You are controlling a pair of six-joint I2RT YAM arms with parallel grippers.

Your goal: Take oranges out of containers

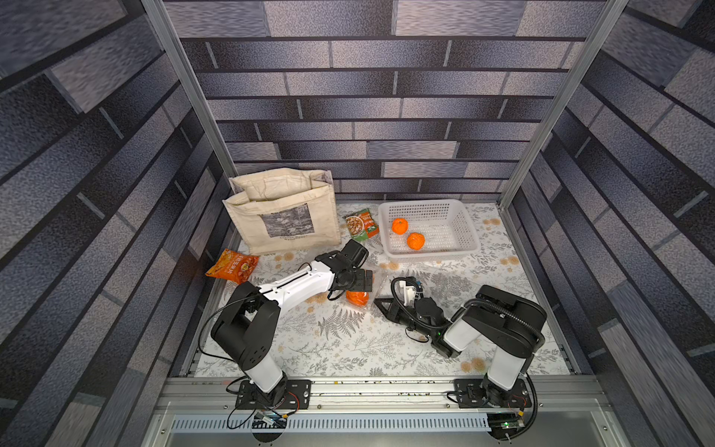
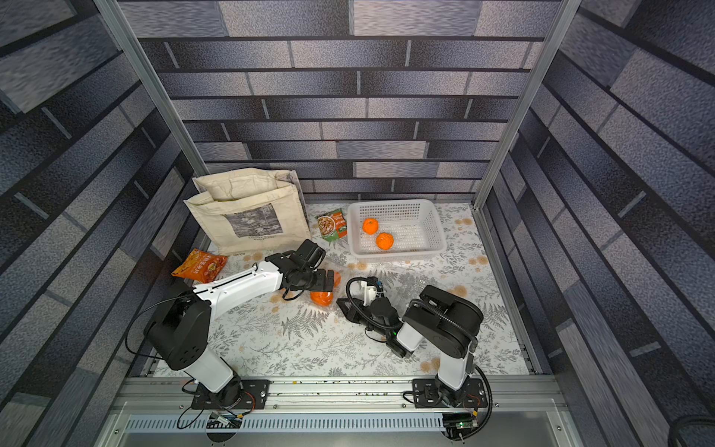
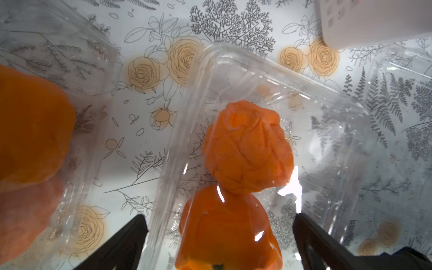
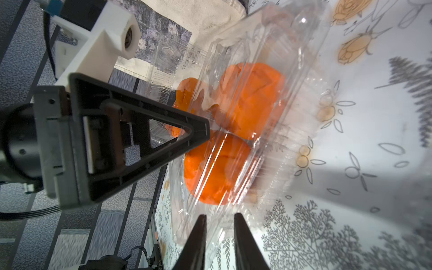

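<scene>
Clear plastic containers with oranges stand mid-table. In the left wrist view, the middle container [image 3: 342,135] holds two oranges [image 3: 246,146], under my left gripper, which is open with its fingers either side of the lower orange. Another container at the left holds oranges too. My right gripper [image 1: 381,305] is low at that container's right; in the right wrist view its fingers are at the plastic wall, and their opening is hard to judge.
A white basket [image 1: 447,231] with two oranges stands behind, beside a green snack packet [image 1: 361,223]. A canvas bag [image 1: 268,238] and an orange packet [image 1: 231,268] are at the left.
</scene>
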